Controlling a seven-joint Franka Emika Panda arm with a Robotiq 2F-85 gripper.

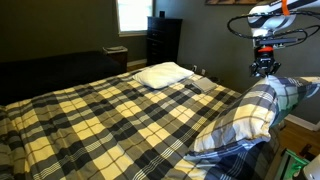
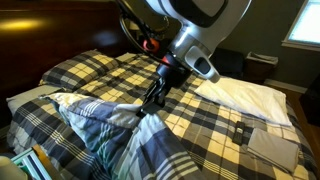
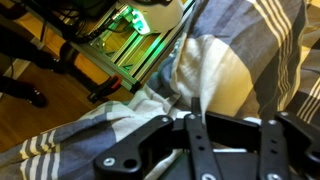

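A blue, grey and white plaid blanket (image 1: 238, 118) rises in a peak at the right side of the bed, up to my gripper (image 1: 264, 74). In the second exterior view the raised blanket (image 2: 150, 150) hangs in folds below my gripper (image 2: 152, 104). The wrist view has bunched white and striped blanket cloth (image 3: 228, 75) running in to the tips of my gripper. The fingers are shut, pinching a fold of it; the exact pinch is partly hidden.
The bed's dark checked cover (image 1: 120, 110) lies mostly flat. On it rest a white pillow (image 1: 160, 76) and a flat grey item (image 2: 272, 148), with a small dark object (image 2: 239, 133) close by. The robot's base frame (image 3: 145, 45) stands beside the cloth.
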